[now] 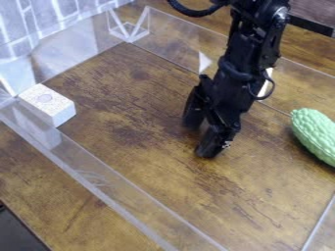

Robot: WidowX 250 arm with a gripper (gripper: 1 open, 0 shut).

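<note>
My black gripper (210, 129) reaches down to the wooden floor of the tray, right of centre in the camera view, its fingertips low over or on the board. Whether anything sits between its fingers, and how far apart they stand, is hard to tell against the dark arm. A white object, partly hidden, lies behind the arm. A green bumpy corn-like object (314, 135) lies at the right edge. A white block (47, 106) with a faint pattern lies at the left.
Clear plastic walls (92, 176) border the wooden board (118, 88). The board's middle and front are bare. A pale cloth or curtain is at the top left.
</note>
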